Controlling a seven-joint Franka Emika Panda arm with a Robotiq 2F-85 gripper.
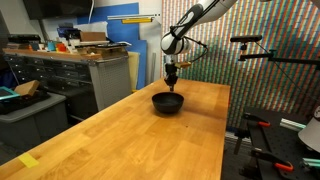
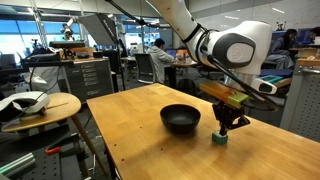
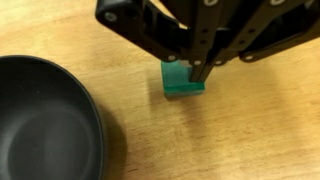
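A black bowl stands upright on the wooden table, and a small green block lies to its right in the second exterior view. My gripper is shut, its fingertips together right over the block. In the wrist view the green block shows beneath the fingers, partly covered by them; nothing is visible between them. Whether the tips touch its top I cannot tell. The bowl fills the lower left of that view, a short way from the block.
Bare wooden tabletop stretches in front of the bowl. A strip of yellow tape is stuck near its left front corner. Away from the table, a man sits at a desk in the background.
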